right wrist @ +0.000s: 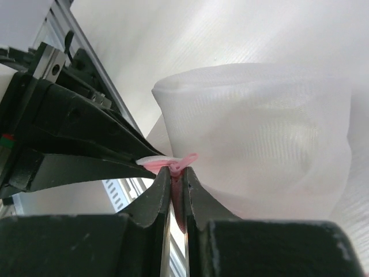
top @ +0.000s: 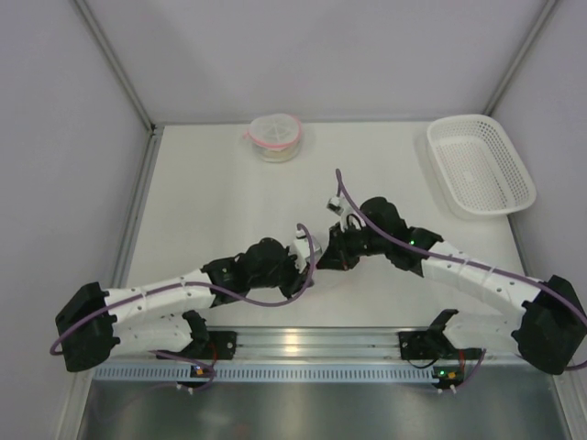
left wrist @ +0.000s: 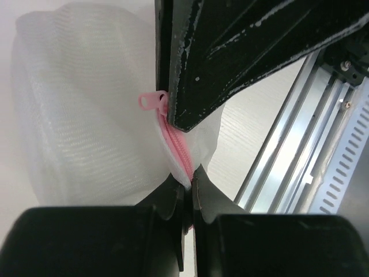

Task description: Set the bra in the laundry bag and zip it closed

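Note:
The white mesh laundry bag [left wrist: 86, 109] hangs between my two grippers, with a pink zipper [left wrist: 179, 149] along its edge. My left gripper is shut on the zippered edge. Right beside it, my right gripper is shut on the bag's edge at the pink zipper pull [right wrist: 185, 162]. In the right wrist view the mesh panel [right wrist: 253, 127] spreads out limply beyond the fingers. From the top, both arms meet low over the table's centre and largely cover the bag. No bra can be made out in any view.
A round, pale container with a pink rim [top: 274, 135] stands at the table's back edge. At the back right lies a white perforated basket [top: 479, 165]. Bare table [top: 206, 192] stretches between them and to the left; a metal rail [top: 312, 339] borders the front.

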